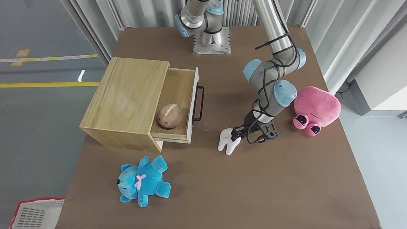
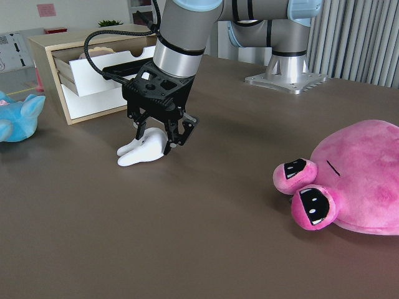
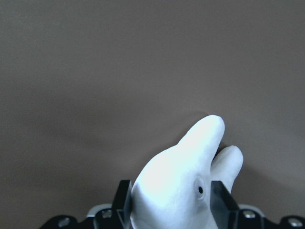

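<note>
A white tooth-like plush toy (image 1: 229, 143) lies on the table right of the wooden drawer cabinet. My gripper (image 2: 156, 137) is down on it from above. In the wrist view the toy (image 3: 171, 186) sits between the two black fingers, which touch or nearly touch its sides; whether they are closed on it I cannot tell. The open drawer (image 1: 177, 84) holds a brown round toy (image 1: 169, 118).
A blue bear (image 1: 152, 179) lies at the front left, a pink plush (image 1: 320, 103) at the right. My own arm's base (image 1: 211, 47) stands at the back. The table's front right is clear.
</note>
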